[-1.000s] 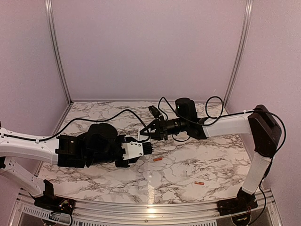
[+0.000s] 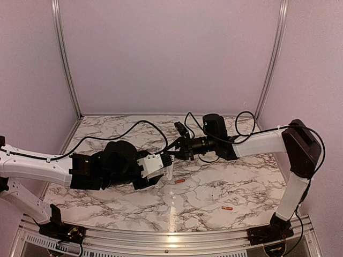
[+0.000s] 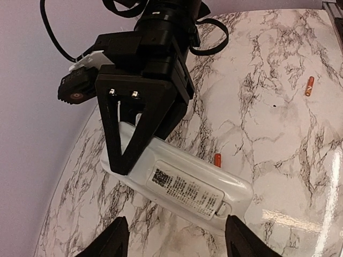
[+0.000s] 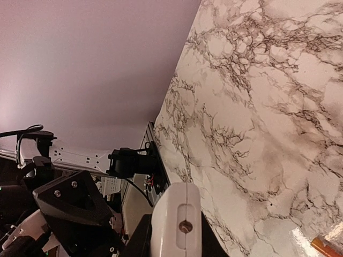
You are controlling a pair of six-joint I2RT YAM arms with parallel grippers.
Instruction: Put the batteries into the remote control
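Observation:
A white remote control with a label is held up in the air, my right gripper shut on one end of it; in the right wrist view the remote [image 4: 176, 225] points up between those fingers. My left gripper faces the remote's other end, its fingers apart at the bottom of the left wrist view, nothing seen between them. One orange battery [image 2: 179, 181] lies on the table near the middle, another [image 2: 227, 208] at the front right.
The marble table [image 2: 96, 209] is mostly clear beneath and around the arms. Pale walls stand at the back and both sides, and a metal rail runs along the front edge.
The remote has swung to hang more downward beside the left gripper in the top view. The right arm has shifted slightly right; the left gripper has shifted slightly. The batteries have not moved.

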